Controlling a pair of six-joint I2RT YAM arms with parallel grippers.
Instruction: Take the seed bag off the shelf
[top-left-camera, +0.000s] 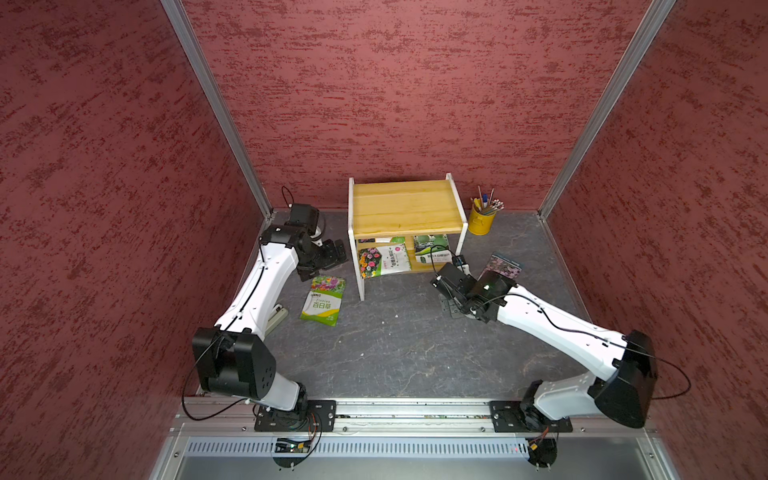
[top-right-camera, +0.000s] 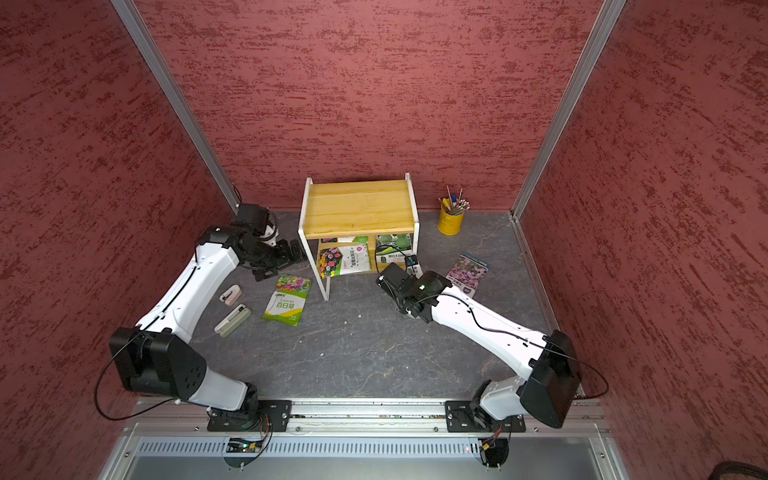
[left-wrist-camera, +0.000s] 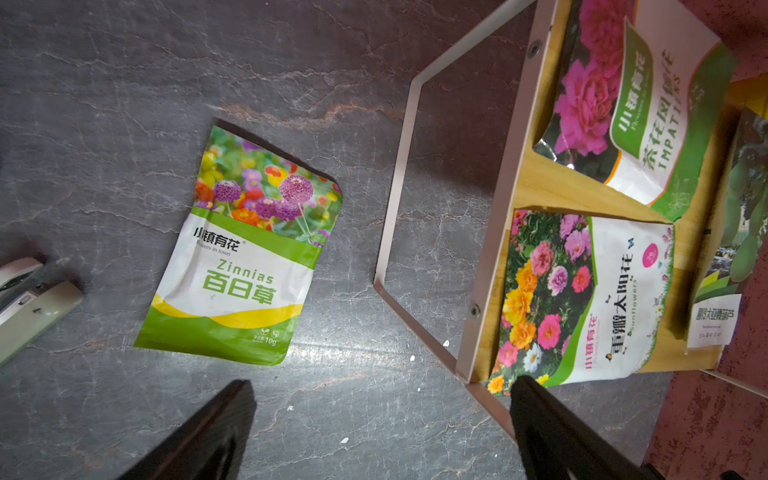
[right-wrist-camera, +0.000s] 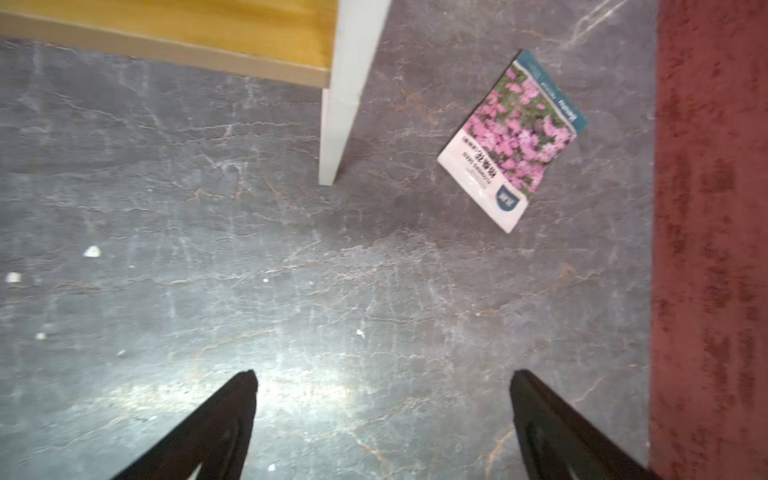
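Note:
Under the yellow top of the wooden shelf (top-left-camera: 409, 206), several seed bags lie on its lower board. The left wrist view shows a white sunflowers bag (left-wrist-camera: 618, 300) at the front, a pink impatiens bag (left-wrist-camera: 640, 104) behind it, and a green bag (left-wrist-camera: 736, 232) to the side. My left gripper stands open and empty left of the shelf, over the table near the zinnias bag (left-wrist-camera: 240, 248), which lies flat. In front of the shelf's right side, my right gripper is open above bare table. A pink-flowered seed packet (right-wrist-camera: 512, 144) lies flat right of the shelf.
A yellow cup (top-left-camera: 480, 221) of pens and brushes stands at the back right. A pale stapler-like object (top-right-camera: 233, 320) and a small white item (top-right-camera: 230, 294) lie at the left. The middle front of the table is clear, apart from small white specks.

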